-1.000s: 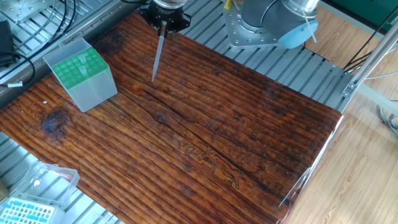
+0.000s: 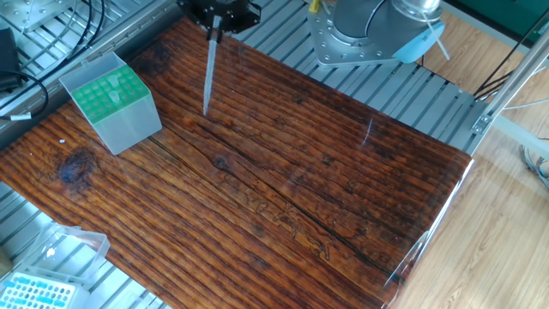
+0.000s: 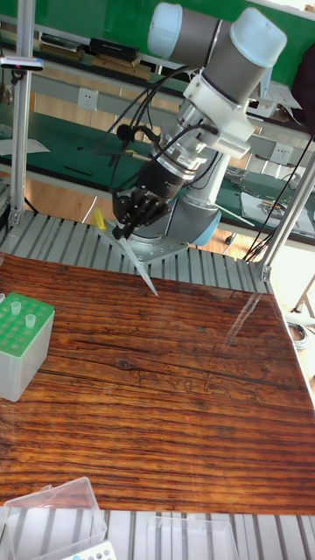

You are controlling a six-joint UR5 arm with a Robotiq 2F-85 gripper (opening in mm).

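Observation:
A long, thin, pale translucent pipette tip (image 2: 211,73) slants down over the wooden board, its narrow end lowest. At its upper end is my gripper (image 2: 216,24), dark-fingered and shut on it, partly cut off by the top edge of exterior view 2. From the other side, in exterior view 3, the gripper (image 3: 123,226) hangs beyond the board's far edge, and the pipette tip (image 3: 140,265) leans down to the right from it. The finger contact itself is small and hard to make out. A frosted box (image 2: 130,127) with a green perforated top (image 2: 99,96) stands apart from the tip; a couple of clear tips stick up from that top.
The wooden board (image 2: 257,223) is bare across its middle and right. At the lower left lie a clear lid (image 2: 84,249) and a rack with blue and white spots (image 2: 36,293). Behind the board is the arm's metal base plate (image 2: 343,47).
In exterior view 2, my gripper has drifted a little up and left, carrying the pipette tip along with it. The box and lid have stayed put.

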